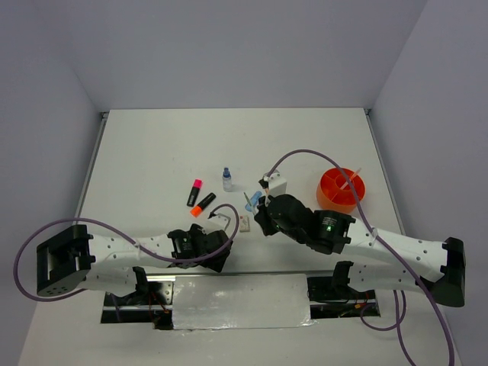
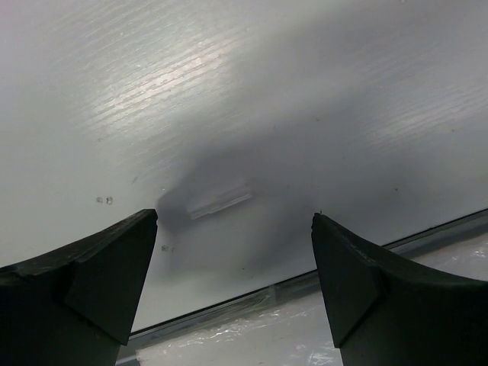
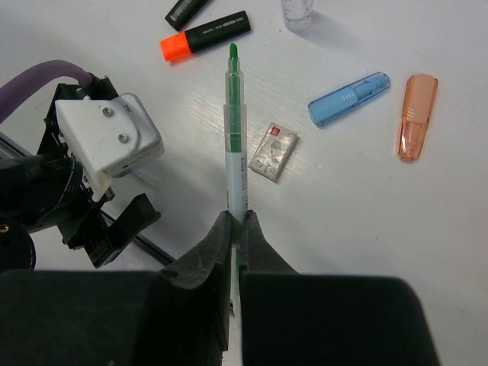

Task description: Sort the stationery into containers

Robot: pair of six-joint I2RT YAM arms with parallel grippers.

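Observation:
My right gripper is shut on a green pen (image 3: 235,137) held over the table. My left gripper stands open over bare table near the front edge. The right wrist view shows an orange highlighter (image 3: 204,36), a dark marker (image 3: 183,11), a blue item (image 3: 347,99), a peach item (image 3: 415,118), a small pale pack (image 3: 273,152) and a clear bottle (image 3: 296,11). In the top view, a pink-capped marker (image 1: 194,193) lies beside them and an orange container (image 1: 332,198) with a stick in it stands at the right.
The back and left of the white table (image 1: 152,152) are clear. The front rail (image 2: 290,285) runs below my left gripper. The two arms are close together at the front middle.

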